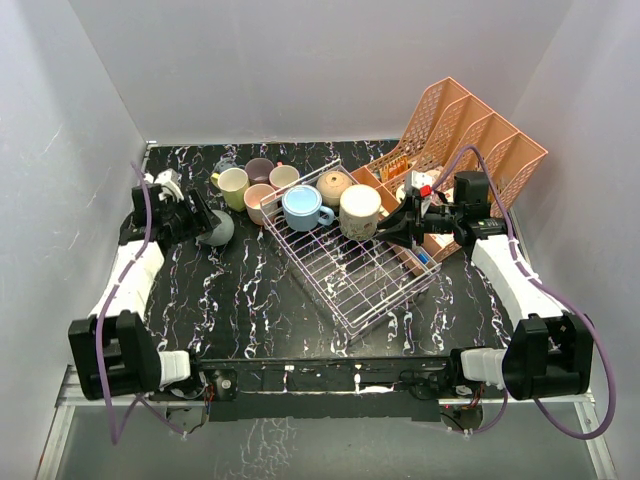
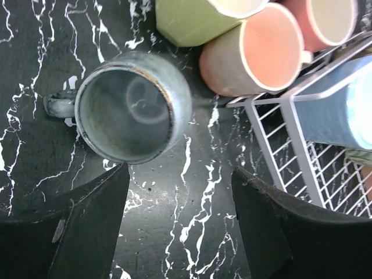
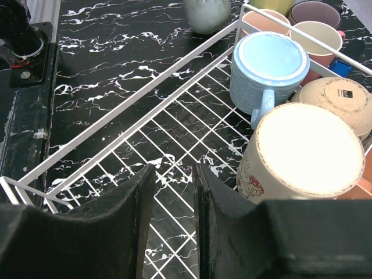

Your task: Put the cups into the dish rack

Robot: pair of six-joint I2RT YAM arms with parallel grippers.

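A grey-blue mug [image 2: 136,107] lies on its side on the dark marbled table, its handle toward the left in the left wrist view. My left gripper is part open just beside it, with bare table between the fingers. Upside down in the white wire dish rack [image 1: 350,290] stand a blue cup [image 1: 303,207], a cream patterned cup [image 1: 359,212] and a tan cup [image 3: 334,99]. Over the rack, next to the cream cup, my right gripper is part open with nothing between its fingers.
Green [image 1: 233,187], pink [image 1: 261,200] and purple [image 1: 259,170] cups crowd the rack's back left corner, with another pink cup [image 1: 284,177]. An orange divided basket [image 1: 480,130] rises behind the right arm. The rack's front half is empty.
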